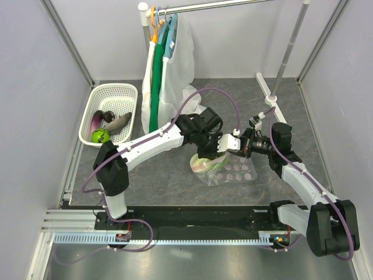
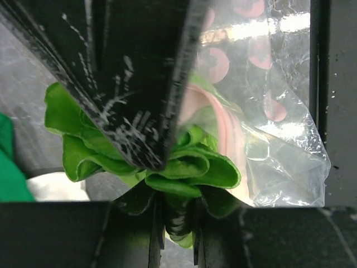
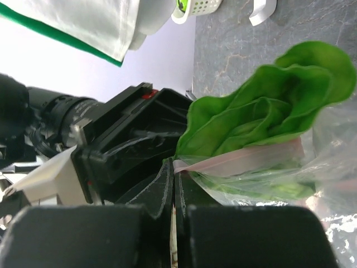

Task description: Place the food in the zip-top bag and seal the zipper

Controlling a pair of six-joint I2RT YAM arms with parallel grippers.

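Note:
In the left wrist view my left gripper is shut on the green leafy lettuce. Beside it lies the clear zip top bag with pink dots and a pink band. In the right wrist view my right gripper is shut at the bag's pink zipper strip, and the lettuce rises above that strip, partly behind the clear plastic. From above, both grippers meet at the middle of the table, hiding much of the lettuce; the bag spreads in front of them.
A white basket with an eggplant, a green ball-like item and other food stands at the left. A rack with hanging cloths stands at the back. The table is clear at front left and far right.

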